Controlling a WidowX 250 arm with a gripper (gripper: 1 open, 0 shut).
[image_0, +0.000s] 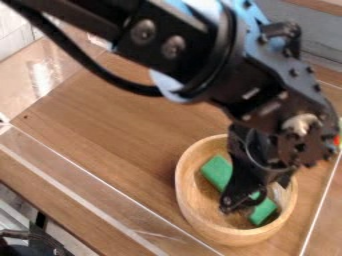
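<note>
A round wooden bowl (198, 203) sits on the wooden table at the lower right, holding a green block (215, 172) that lies diagonally inside it. My black gripper (251, 195) reaches down into the bowl over the middle of the green block, open, its lower parts covering part of the block. Its body hides much of the bowl's back right.
The wooden table (114, 130) is clear to the left of the bowl, with a clear strip along its front left edge. A small red and green object at the far right is mostly hidden behind the arm. A grey wall stands at the back.
</note>
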